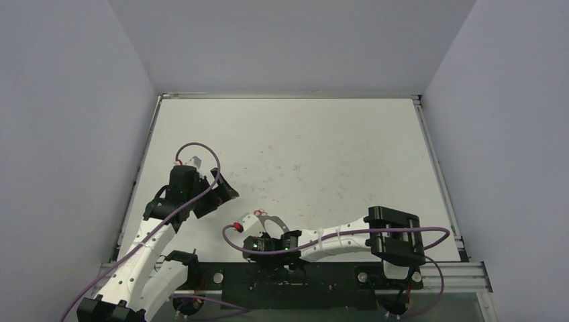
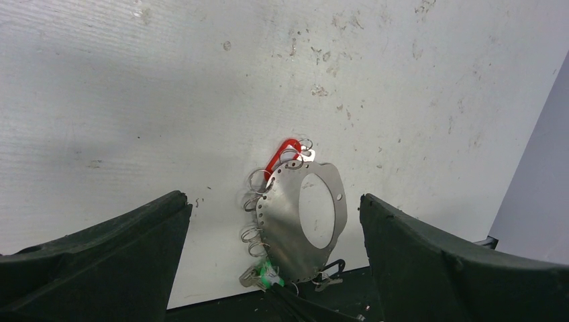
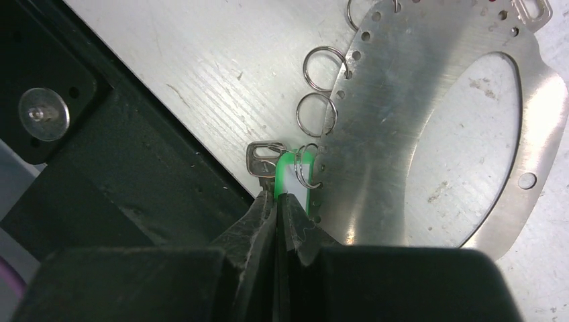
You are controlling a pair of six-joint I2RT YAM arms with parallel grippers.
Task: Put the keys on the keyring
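Note:
A flat metal key plate [image 2: 282, 211] with a large oval hole lies near the table's front edge, several wire rings [image 2: 249, 234] along its left rim. At its far end are a red tag [image 2: 280, 158] and a small key. By the near end a green tag [image 3: 295, 169] and a silver key [image 3: 263, 159] lie beside the rim. My right gripper is shut, its tips right at the green tag and key; no grip on either shows. In the left wrist view my left gripper stands wide open above the plate, nothing between its fingers.
A dark rail [image 3: 134, 174] runs along the table's front edge, close to the key. A black-headed key [image 2: 332, 272] hangs by the plate's near end. The white table [image 1: 322, 154] is clear farther back and to the right.

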